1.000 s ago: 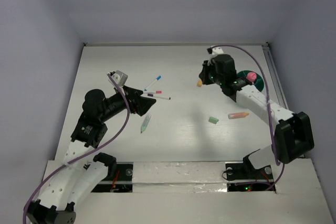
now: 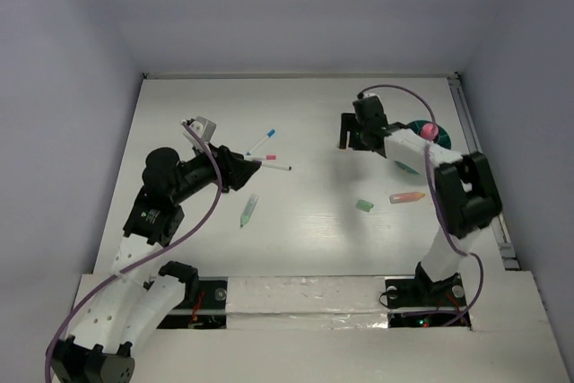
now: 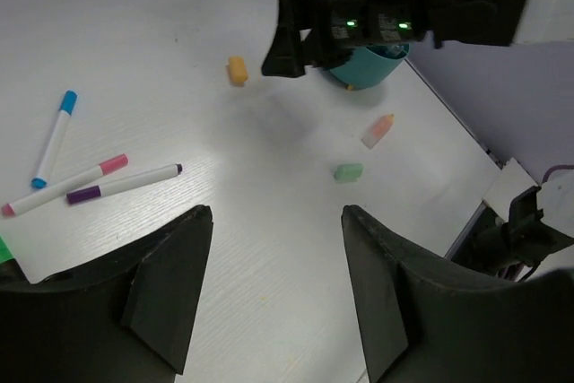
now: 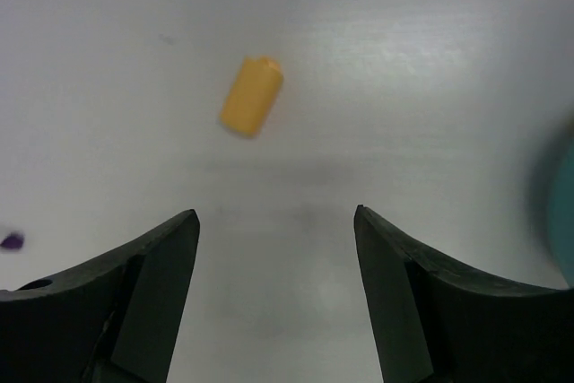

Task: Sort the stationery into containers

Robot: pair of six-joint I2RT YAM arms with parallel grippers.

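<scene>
My right gripper (image 2: 348,132) hangs open over a small orange block (image 4: 251,96), nothing between its fingers. My left gripper is open and empty above the left side, near a blue-capped marker (image 3: 54,139), a pink-capped marker (image 3: 72,181) and a purple-capped marker (image 3: 126,183). A light green item (image 2: 248,211) lies below these in the top view. A green block (image 3: 348,172) and an orange-pink pen-like item (image 3: 377,130) lie at the right. A teal container (image 3: 363,72) with a pink object (image 2: 429,132) inside sits at the right, partly behind the right arm.
The white table (image 2: 305,239) is clear in its front middle and at the back. Walls stand behind and on both sides.
The right arm has swung left, its fingers now wider apart in the top view. The left arm is nearly unchanged.
</scene>
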